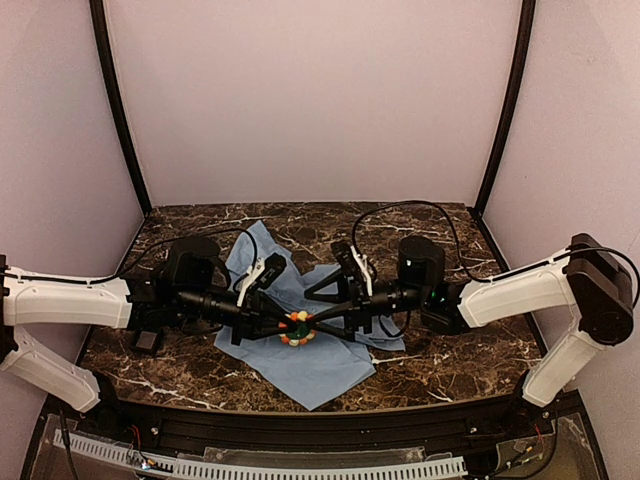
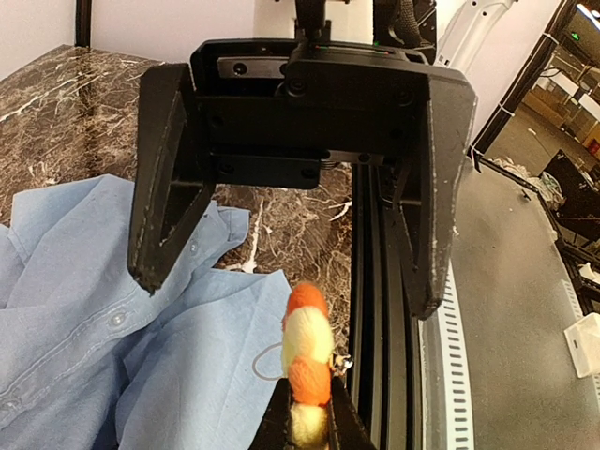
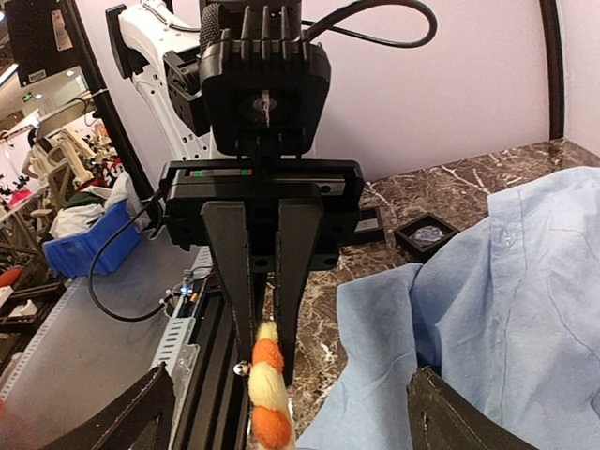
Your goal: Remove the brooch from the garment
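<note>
The brooch (image 1: 296, 330), a ring of orange and cream felt balls, is held above the light blue garment (image 1: 280, 370). In the left wrist view it (image 2: 309, 370) stands edge-on between the fingers of my left gripper, which is shut on it. The right wrist view shows the same brooch (image 3: 269, 394) with the left gripper's fingers around its upper part. My right gripper is open, its fingers apart on either side of the brooch, not touching it as far as shows. A thin wire loop shows beside the brooch in the left wrist view.
A dark square box (image 3: 422, 239) lies on the marble table (image 1: 450, 370) at the left. The table's front edge with a rail (image 1: 250, 465) runs close below the grippers. The back of the table is mostly clear; side walls enclose both arms.
</note>
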